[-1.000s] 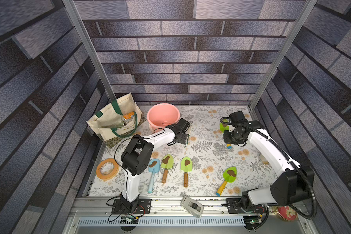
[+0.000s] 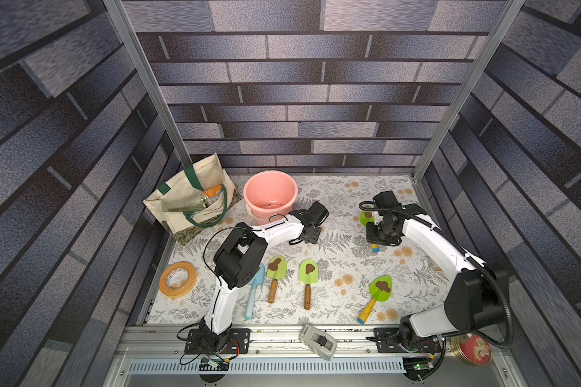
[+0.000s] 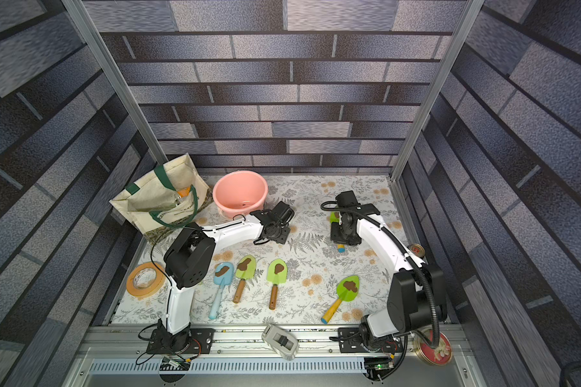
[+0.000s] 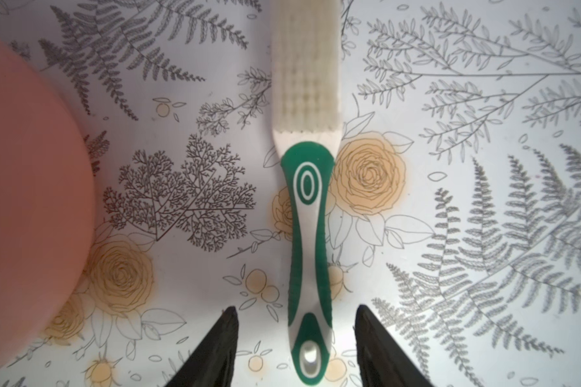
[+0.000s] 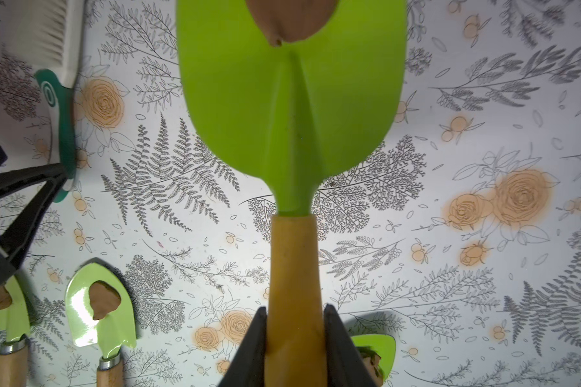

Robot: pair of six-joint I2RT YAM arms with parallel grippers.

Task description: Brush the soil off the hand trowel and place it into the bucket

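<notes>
A green-and-white brush (image 4: 310, 258) lies on the table right of the pink bucket (image 2: 270, 190); my left gripper hovers over its handle end, open, fingers either side of it. My right gripper is shut on the yellow handle of a green trowel (image 5: 290, 116), which has brown soil on its blade. Four more trowels lie at the front: blue (image 3: 223, 274), two light green with wooden handles (image 3: 276, 271), and green with yellow handle (image 3: 345, 293), with brown soil on them.
A canvas bag (image 2: 168, 206) stands at back left, a roll of tape (image 2: 164, 280) at front left. A grey device (image 2: 317, 340) sits on the front rail. The back middle of the table is fairly clear.
My left gripper moved a little right, over the brush. My right gripper with the trowel has moved slightly left and toward the front.
</notes>
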